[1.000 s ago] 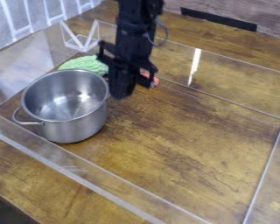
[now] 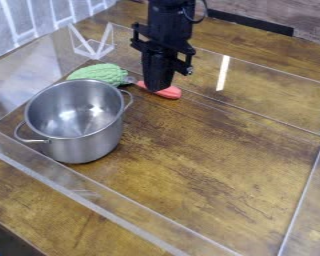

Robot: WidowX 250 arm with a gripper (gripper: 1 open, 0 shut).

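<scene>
My black gripper (image 2: 157,80) hangs from the top centre, shut, just behind and right of the steel pot (image 2: 72,125). No object shows clearly between its fingers. A red object (image 2: 163,91) lies on the wooden table at the gripper's tips, partly hidden by them. A pale green textured item (image 2: 96,72) lies behind the pot at the left.
Clear plastic walls border the work area on the wooden table (image 2: 230,170). The middle and right of the table are bare. A clear plastic stand is at the top left.
My gripper has moved up and to the right, away from the pot's rim. The pot and the other items look unmoved.
</scene>
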